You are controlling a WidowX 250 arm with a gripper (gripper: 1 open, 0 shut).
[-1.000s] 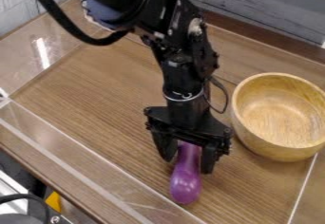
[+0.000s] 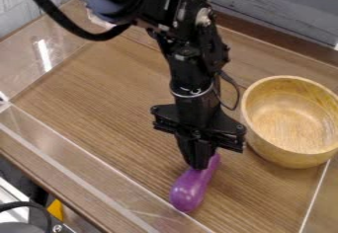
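A purple elongated toy, like an eggplant (image 2: 191, 189), lies on the wooden tabletop near the front edge. My black gripper (image 2: 200, 161) is just above its narrow upper end, with the fingertips shut close together. I see nothing held between them; whether they touch the toy is unclear.
A large wooden bowl (image 2: 290, 109) stands to the right, beside the gripper. The tabletop (image 2: 93, 99) is clear on the left. A wall runs along the back, and cables lie off the table at the lower left.
The gripper has closed and risen slightly from around the purple toy's upper part. The toy's upper end shows tilted a little to the right.
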